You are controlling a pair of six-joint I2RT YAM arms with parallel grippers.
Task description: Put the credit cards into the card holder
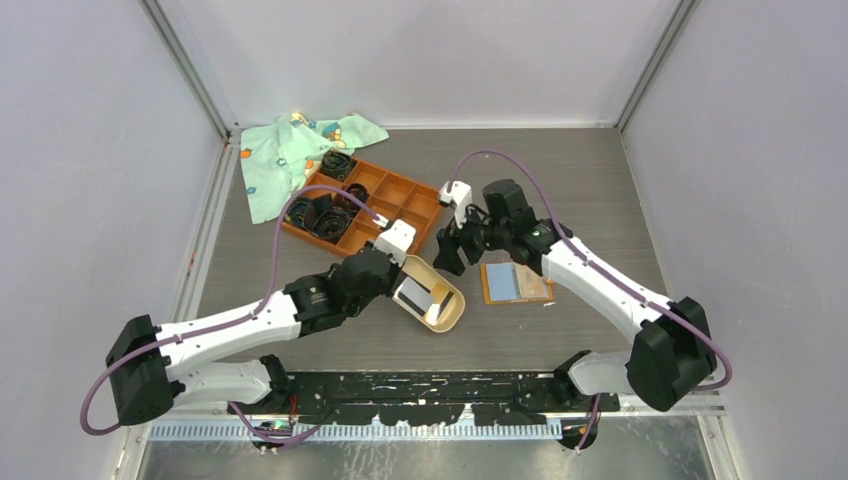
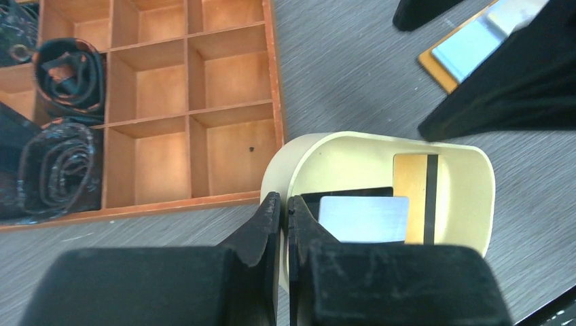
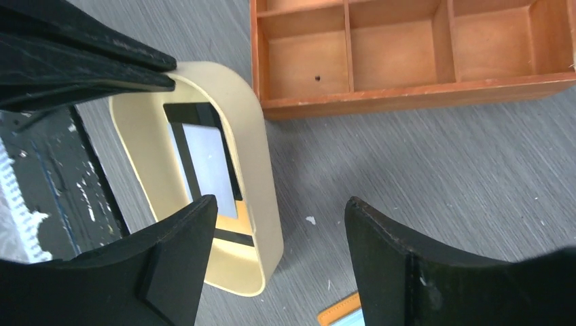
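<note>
A beige tray [image 1: 453, 309] holds several cards. Inside it are a white card [image 2: 363, 219], a black one [image 2: 353, 192] partly beneath it, and a yellow-orange card with a dark stripe [image 2: 409, 173]. My left gripper is shut on the rim at one end of the tray, which appears tilted. My right gripper stands open beside the tray's other side, its fingers apart and no card between them. To the right on the table lies a flat orange-edged piece [image 1: 487, 283] with a pale blue panel [image 1: 503, 281], possibly the card holder.
Behind the tray sits a brown compartment box [image 1: 395, 190] with black coiled items [image 1: 325, 215] in its left part. A patterned green cloth [image 1: 285, 155] lies at the back left. Grey tabletop [image 1: 570, 200] is otherwise clear on the right.
</note>
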